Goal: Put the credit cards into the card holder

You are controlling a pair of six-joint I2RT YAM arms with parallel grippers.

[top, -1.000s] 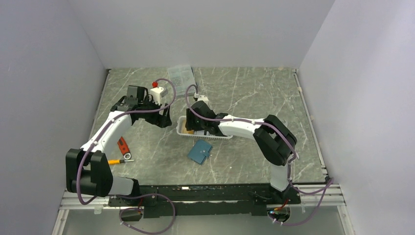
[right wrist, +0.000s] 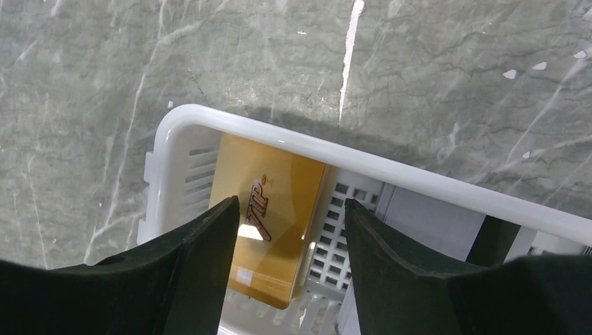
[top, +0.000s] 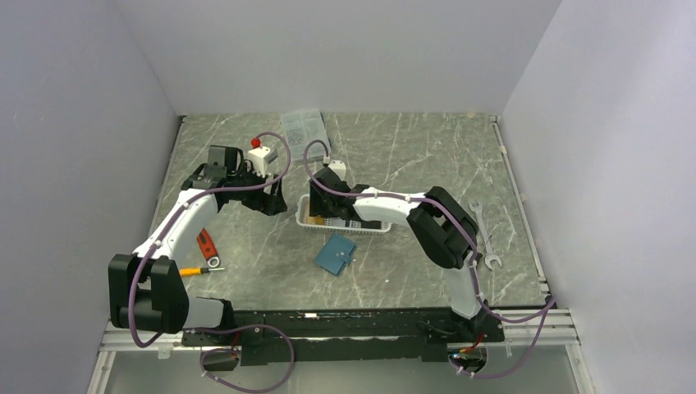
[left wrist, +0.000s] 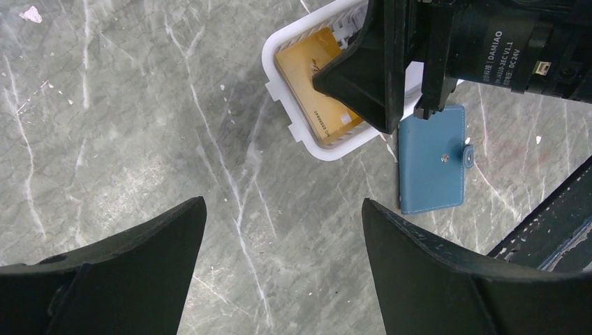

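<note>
A gold, card-shaped item (right wrist: 276, 209) with dark lettering lies at the left end of a white basket (right wrist: 230, 124). My right gripper is over it with fingers apart; one fingertip overlaps the gold face in view, the other appears past its right edge. Whether they touch it cannot be told. A grey flat piece (right wrist: 433, 220) sits farther right in the basket. The blue holder (left wrist: 431, 159) with a snap tab rests on the table in front of the basket. My left gripper stands open over bare table, left of the basket, with nothing between its fingers.
A clear plastic tray (top: 304, 131) lies behind the basket. At the left are a red tool (top: 207, 245) and a yellow screwdriver (top: 194, 271); a wrench lies far right. Table around the blue holder is free.
Over the last second my right arm has shifted slightly left over the basket, its elbow swinging left. The left arm has moved very slightly left. Basket and blue holder have stayed put.
</note>
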